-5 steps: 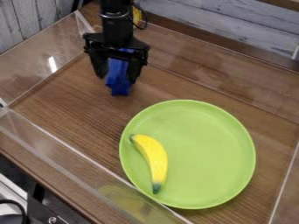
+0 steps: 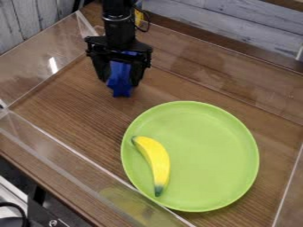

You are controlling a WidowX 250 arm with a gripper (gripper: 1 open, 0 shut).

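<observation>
My black gripper (image 2: pixel 120 58) hangs over a blue object (image 2: pixel 120 84) on the wooden table at the upper left, its fingers spread to either side of the object's upper part. The details of contact are too small to tell. A green plate (image 2: pixel 213 177) fills the lower right, with a yellow banana (image 2: pixel 155 164) lying on its left part.
A small yellow item (image 2: pixel 140 18) is partly visible behind the arm at the back. Clear walls edge the table (image 2: pixel 66 111) at the left and back. The table's right side above the plate is free.
My gripper has shifted slightly over the blue object. The plate and banana have not moved.
</observation>
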